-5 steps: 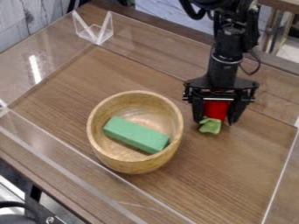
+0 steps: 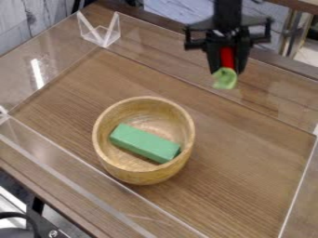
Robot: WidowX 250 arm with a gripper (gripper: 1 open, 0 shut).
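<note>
My gripper hangs near the top right of the camera view, its dark fingers shut on a small red object with a pale green lower part. The object is held above the wooden table. A round wooden bowl sits at the lower middle, with a green block lying inside it.
The wooden table is mostly clear to the right of the bowl and at the left. A clear plastic V-shaped piece stands at the back left. Dark cables lie at the lower left edge.
My gripper has risen from the table toward the back, lifting the red and green object with it. The bowl and its block have not moved.
</note>
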